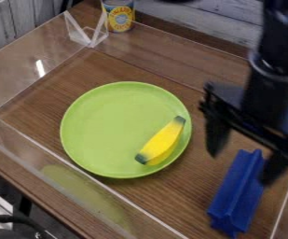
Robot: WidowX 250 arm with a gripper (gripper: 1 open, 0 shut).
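Note:
My dark gripper [246,131] looms large and blurred on the right, its fingers apart, above a blue block [237,196] at the lower right. It hides part of the block's surroundings. A yellow banana-like object [161,142] lies in the green plate [96,121], left of the gripper.
A can [117,14] stands at the back left beside a clear plastic piece. Wooden table [109,61] is bare behind the plate. Clear walls edge the left side.

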